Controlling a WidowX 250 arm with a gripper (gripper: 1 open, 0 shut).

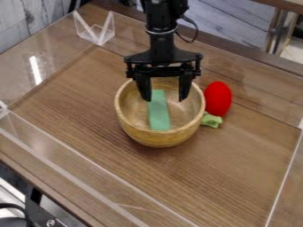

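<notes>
A round wooden bowl (159,136) sits on the wooden table with a mint-green bar (159,113) lying inside it. My black gripper (164,89) hangs over the back part of the bowl with its fingers spread open, one to each side; nothing shows held between them. The arm hides part of the bowl's back rim.
A red oval object (217,98) and a small light-green piece (212,121) lie just right of the bowl. A clear plastic item (94,27) stands at the back left. The table's left and front are largely clear.
</notes>
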